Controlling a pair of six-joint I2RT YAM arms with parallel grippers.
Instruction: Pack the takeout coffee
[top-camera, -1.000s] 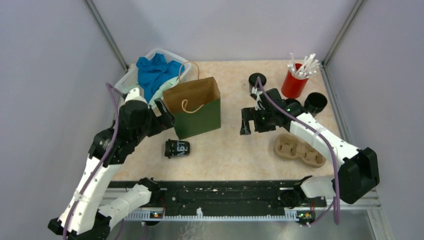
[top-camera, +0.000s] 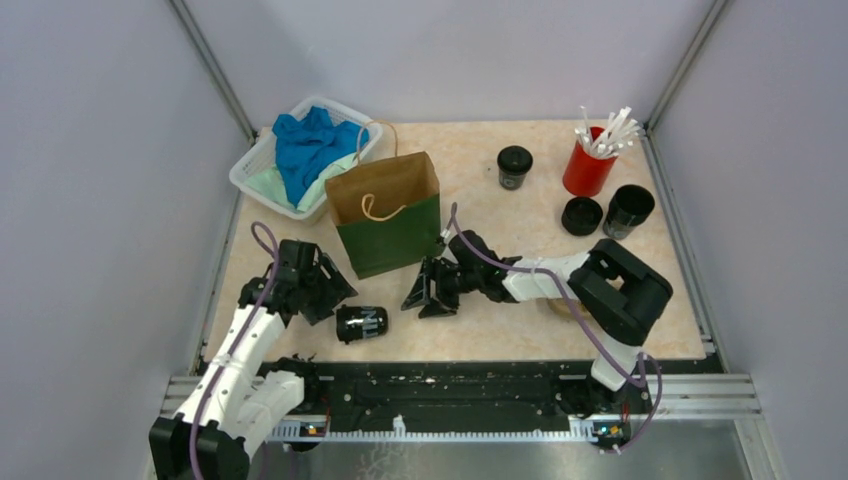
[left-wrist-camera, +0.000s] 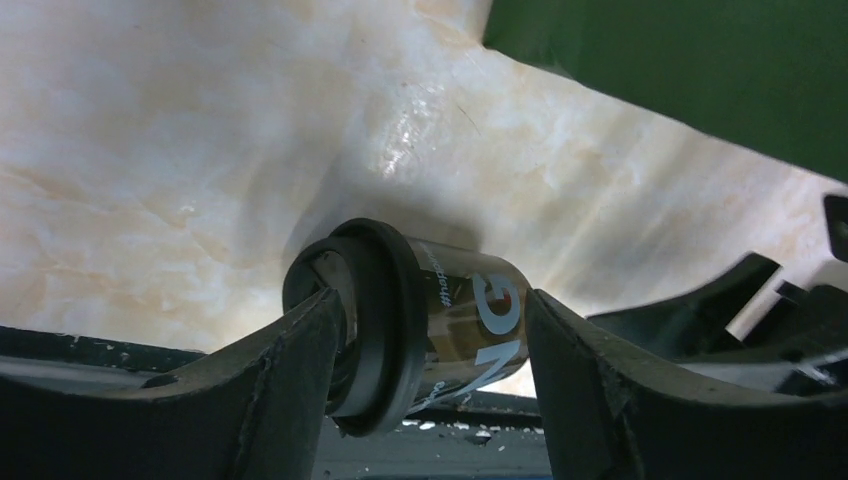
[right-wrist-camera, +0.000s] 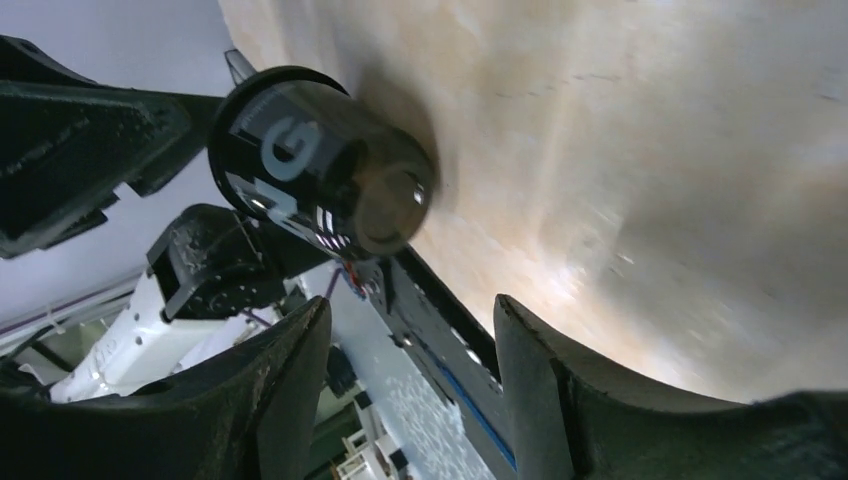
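A black lidded coffee cup (top-camera: 362, 322) with white lettering lies on its side near the table's front edge. My left gripper (top-camera: 330, 290) hovers at its lid end, open; in the left wrist view the lid (left-wrist-camera: 390, 320) sits between and just beyond the fingertips. My right gripper (top-camera: 425, 298) is open to the cup's right, nothing between its fingers; the cup (right-wrist-camera: 320, 165) shows upper left in the right wrist view. A green paper bag (top-camera: 390, 240) stands upright and open behind both grippers.
A white basket (top-camera: 250, 172) with cloths is at back left. Cups (top-camera: 627, 212), a lid (top-camera: 582, 216), another lidded cup (top-camera: 513, 167) and a red straw holder (top-camera: 585, 170) stand at back right. The cardboard carrier is mostly hidden under the right arm.
Both grippers have moved down toward the front edge, the right also leftward, closer to the cup. The cup has shifted slightly right and forward.
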